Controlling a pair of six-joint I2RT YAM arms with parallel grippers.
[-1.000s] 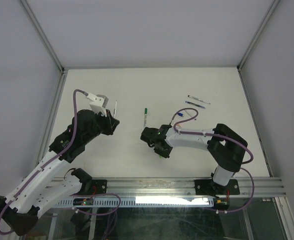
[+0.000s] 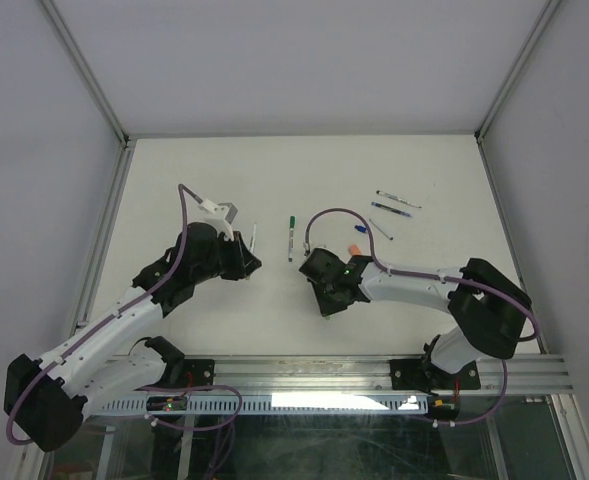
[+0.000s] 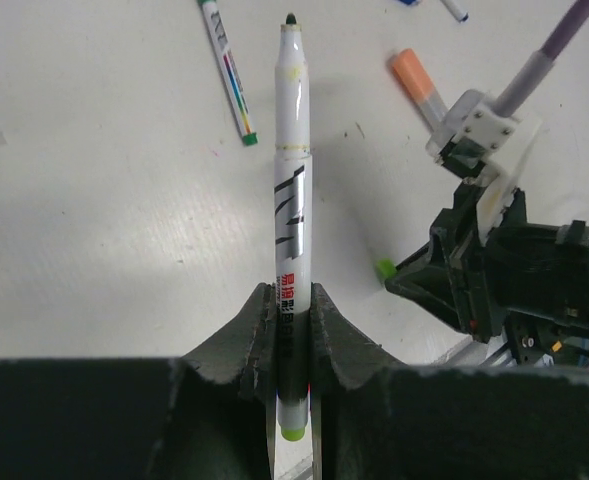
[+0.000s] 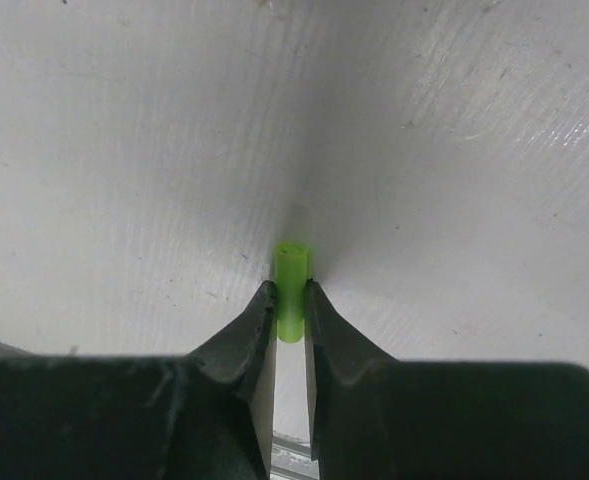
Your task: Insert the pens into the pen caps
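Note:
A white marker pen (image 3: 292,220) with a dark tip and green end stands out from my left gripper, which is shut on it; in the top view that gripper (image 2: 246,262) is left of centre. My right gripper is shut on a green cap (image 4: 291,265), low over the white table (image 4: 134,170); in the top view it sits near the centre front. In the left wrist view the green cap (image 3: 385,268) shows at the right gripper's tips.
A pen with green ends (image 2: 291,238) lies at the centre. An orange cap (image 3: 413,75) lies beyond the right gripper. Several pens (image 2: 390,209) and a blue cap (image 2: 360,229) lie at the back right. The back left of the table is clear.
My left gripper has moved right, toward the centre, with the pen in it. The right arm has shifted right and turned slightly, still holding the green cap.

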